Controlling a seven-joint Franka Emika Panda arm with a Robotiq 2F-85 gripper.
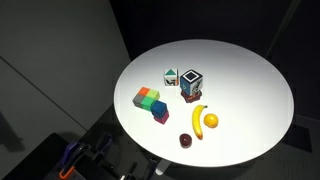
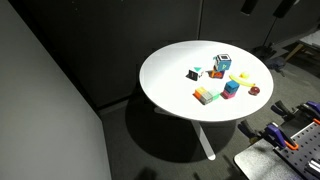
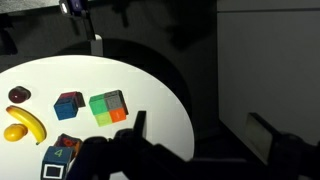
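Note:
My gripper shows in the wrist view as two dark fingers set wide apart, with only the table edge and dark floor between them. Two dark tips at the top of exterior view 2 appear to be the same gripper, high over the table. On the round white table lie a yellow banana, an orange fruit, a dark red round fruit, a blue-and-red block stack, a flat cluster of coloured blocks, a large patterned cube and a white cube with a green triangle.
The patterned cube rests on or against red blocks. Free tabletop spreads on the far side and right in exterior view 1. A grey panel stands to the right in the wrist view. Dark floor surrounds the table.

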